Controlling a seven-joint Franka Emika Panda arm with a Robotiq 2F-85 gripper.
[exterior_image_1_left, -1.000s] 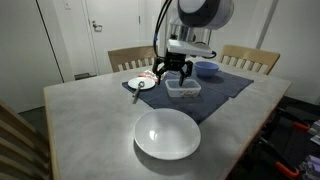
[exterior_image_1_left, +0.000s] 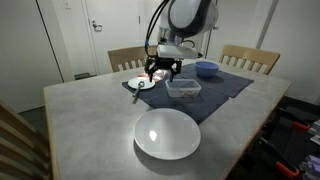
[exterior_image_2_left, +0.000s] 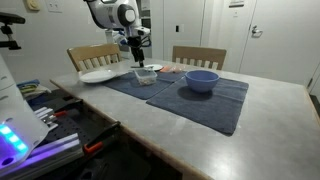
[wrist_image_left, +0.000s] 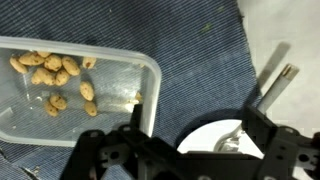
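Observation:
My gripper (exterior_image_1_left: 162, 77) hangs over the table between the clear container and the small white plate, its fingers apart and empty. In the wrist view the open gripper has one finger near the container's edge and the other by the spoon. The clear container (wrist_image_left: 110, 65) holds several peanuts (wrist_image_left: 58, 72) and sits on the dark cloth. A white plate (wrist_image_left: 208, 131) shows at the bottom right, partly hidden by the gripper. On it rests a metal spoon (wrist_image_left: 279, 85), its handle reaching out past the rim.
A large white dish (exterior_image_1_left: 167, 133) lies near the front of the table. Behind the container stands a blue bowl (exterior_image_2_left: 202, 80) on another dark cloth (exterior_image_2_left: 205, 107). Chairs stand around the table; its left part is clear.
The arm and gripper have shifted left, away from above the container and towards the small plate. The objects on the table have not visibly moved.

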